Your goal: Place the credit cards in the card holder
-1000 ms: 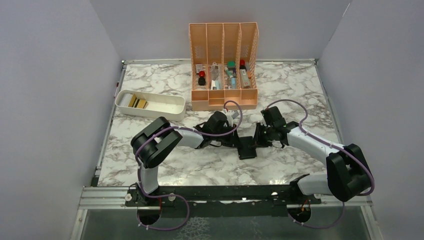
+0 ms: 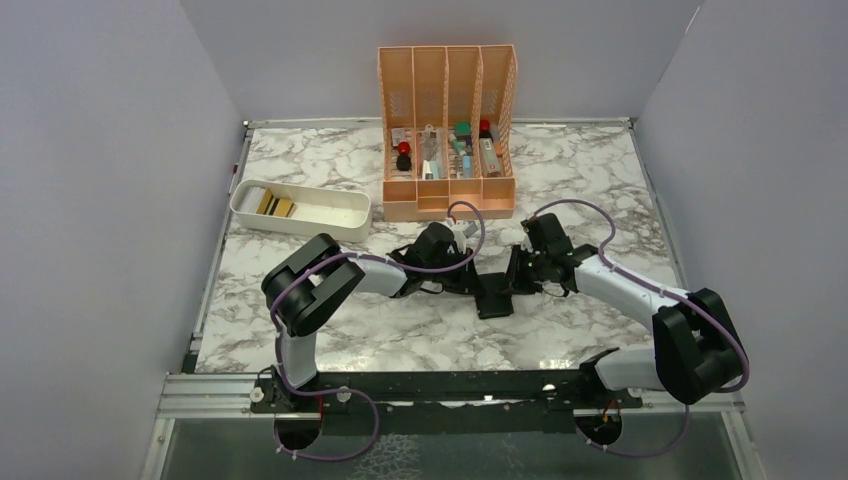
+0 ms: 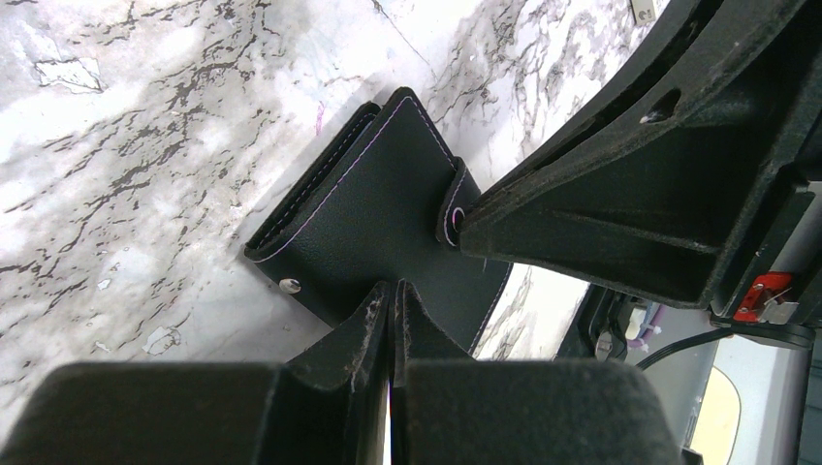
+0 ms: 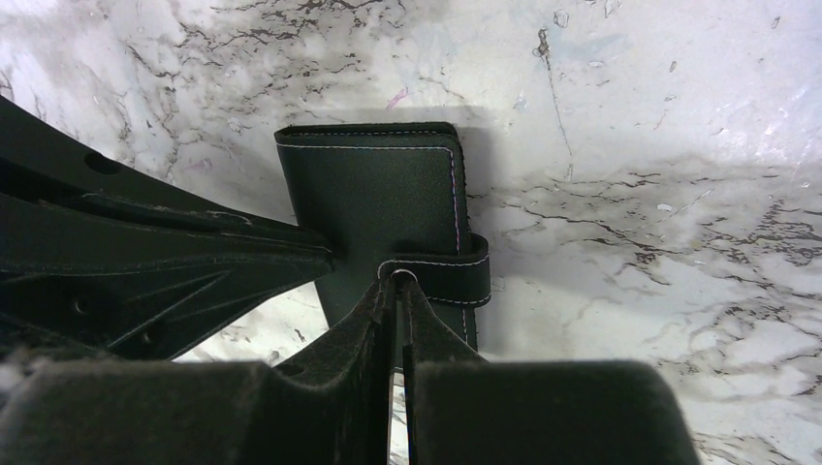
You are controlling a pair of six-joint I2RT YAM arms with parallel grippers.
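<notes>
A black leather card holder (image 2: 494, 296) with pale stitching lies folded on the marble table between both arms; its strap (image 4: 446, 276) wraps over the right edge. My right gripper is shut at the strap's end, its tips pinching that tab. From the opposite side, my left gripper is shut with its tips against the card holder's left part; the edge between them is mostly hidden by the fingers. A metal snap stud (image 3: 290, 286) shows on the holder's face. Yellow and dark cards (image 2: 275, 204) stand in the white bin, at its left end.
The long white bin (image 2: 340, 232) sits at the back left. Behind the arms stands an orange divided organizer (image 2: 450, 205) holding small items. Marble table is clear in front of the card holder and to the far right.
Almost nothing differs. The right gripper's tips may have shifted very slightly at the holder; the left arm, card holder and bin stay where they were.
</notes>
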